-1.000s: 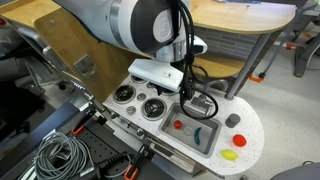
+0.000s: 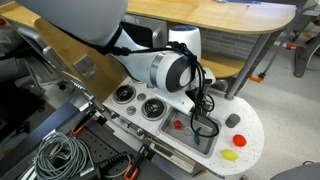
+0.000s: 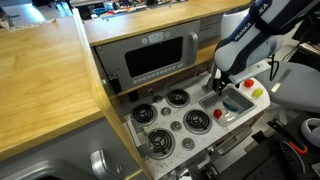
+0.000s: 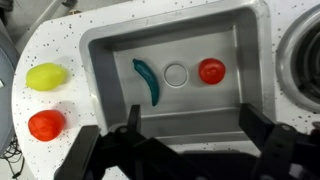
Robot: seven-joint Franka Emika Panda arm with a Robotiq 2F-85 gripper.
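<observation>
In the wrist view my gripper stands open, its two dark fingers wide apart at the lower edge with nothing between them. Below it is a grey sink basin. Inside the basin lie a small round red object and a curved teal object, on either side of the drain. Outside the basin, a yellow lemon-like object and a larger red round object rest on the speckled white counter. Exterior view 1 shows the arm reaching over the basin's back side.
Stove burners sit beside the sink. A microwave stands behind the counter in exterior view 2. In exterior view 1, a faucet at the basin's rear is partly covered by the arm and its dark cables.
In exterior view 1 the arm has come lower and to the right, and its dark gripper and cables now hang nearer the sink's back side. The objects have stayed in place.
</observation>
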